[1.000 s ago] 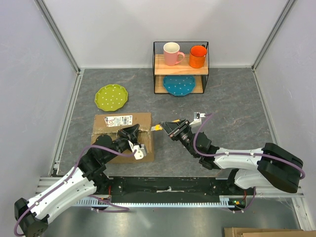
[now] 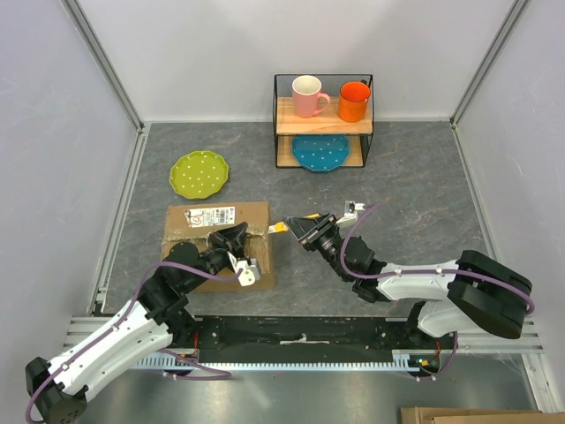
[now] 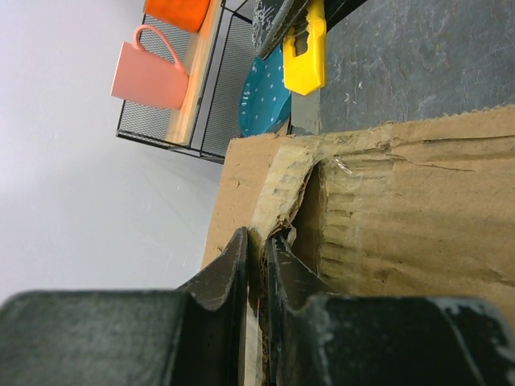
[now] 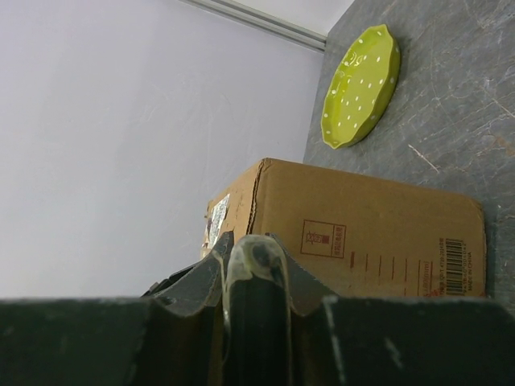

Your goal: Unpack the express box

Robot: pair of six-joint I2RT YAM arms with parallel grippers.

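The cardboard express box (image 2: 252, 214) lies on the left of the table, its white label facing up and a torn, taped seam across the top. In the left wrist view, my left gripper is shut on the torn edge of a box flap, and a dark gap shows beside the flap (image 3: 418, 201). To the right of the box, my right gripper (image 2: 300, 231) is shut on a yellow utility knife (image 2: 280, 227), whose tip end is beside the box's right side. The knife's dark end (image 4: 256, 265) shows between the right fingers. The box's contents are hidden.
A green dotted plate (image 2: 199, 175) lies behind the box. At the back stands a rack (image 2: 322, 117) with a pink mug (image 2: 307, 95), an orange mug (image 2: 353, 102) and a blue plate (image 2: 320, 152). The table's right side is clear.
My right arm has shifted slightly to the left with the knife. The box has moved a very small way left, and the left gripper stays at its flap.
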